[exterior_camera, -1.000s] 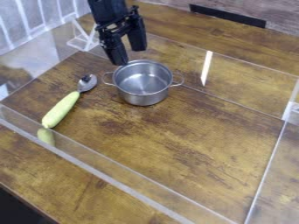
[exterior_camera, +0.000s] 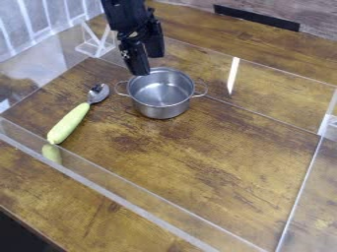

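Note:
My dark gripper hangs at the top centre, open, just above and behind the left rim of a steel pot. A pale yellow-green corn-like object lies diagonally on the wooden surface at left, below the pot's left side. A small metal spoon rests left of the pot. Nothing is in the gripper.
A thin white upright strip stands right of the pot. Clear panels border the wooden table at left, front and right. The middle and front of the table are free.
The gripper has shifted slightly to the right and turned a little. The pot, spoon and yellow object have not moved.

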